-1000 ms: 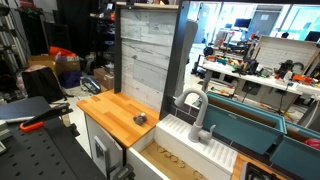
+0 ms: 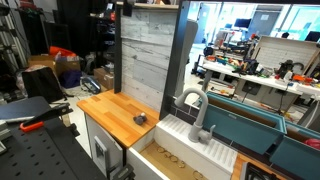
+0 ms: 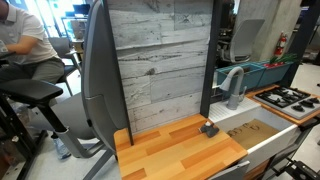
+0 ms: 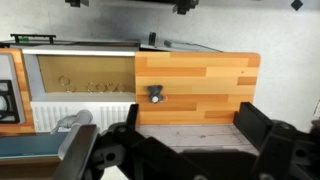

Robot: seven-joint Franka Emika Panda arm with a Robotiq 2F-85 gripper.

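Observation:
A small dark grey object with a silvery round part (image 4: 155, 94) rests on the wooden countertop (image 4: 205, 75) in the wrist view. Exterior view 1 has this small object (image 2: 140, 118) near the counter's right edge, and exterior view 2 shows the same object (image 3: 208, 129) close to the sink side. My gripper hangs high above the counter, its two dark fingers wide apart along the bottom of the wrist view. Between them I see only the counter and pale panel, nothing held. An open drawer (image 4: 85, 72) has several small ring shapes on its tan bottom.
A grey faucet (image 2: 200, 112) rises beside the white ribbed sink area (image 2: 215, 147). The pale wood-plank panel (image 3: 165, 75) stands upright behind the counter. A stove (image 3: 290, 99) lies beyond the sink. Much of the countertop is bare.
In exterior view 1, a dark shape has come into view at the top edge near the upright panel. The counter, small object and drawer look unmoved.

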